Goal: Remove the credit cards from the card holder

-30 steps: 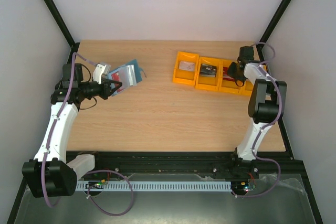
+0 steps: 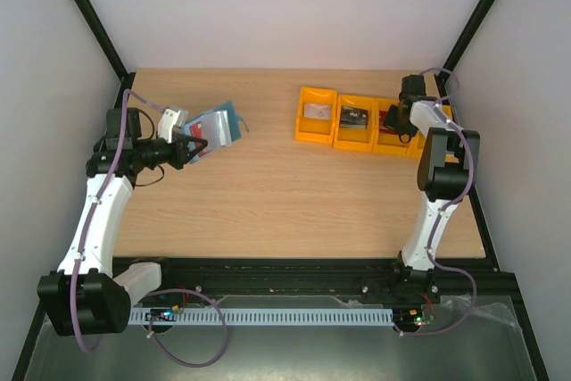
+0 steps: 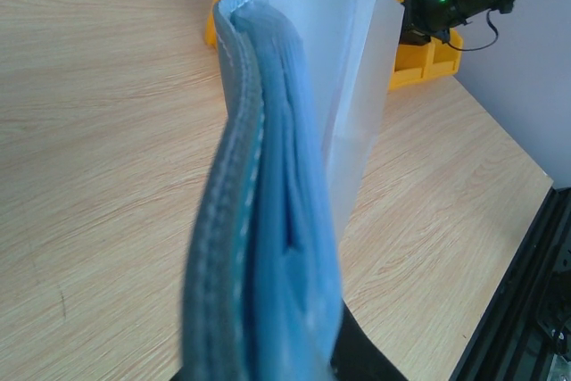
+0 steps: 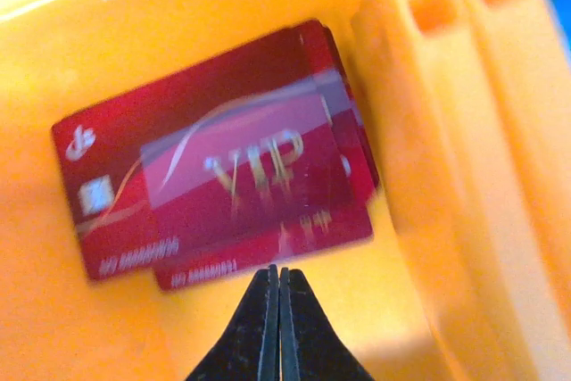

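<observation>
My left gripper (image 2: 189, 145) is shut on a light-blue card holder (image 2: 224, 118) with clear sleeves, some red showing inside. In the left wrist view the holder (image 3: 266, 176) is seen edge-on, filling the middle. My right gripper is shut, nothing visible between its fingertips, over a yellow compartment (image 4: 116, 327) holding a stack of red VIP cards (image 4: 223, 149). In the top view it hangs at the right part of the row of bins.
Yellow bins (image 2: 317, 131) stand at the back right, holding a pale card (image 2: 317, 111) and dark cards (image 2: 354, 117). The middle and front of the wooden table (image 2: 285, 202) are clear.
My right arm has moved slightly left over the bins. The left arm and the card holder have not visibly moved.
</observation>
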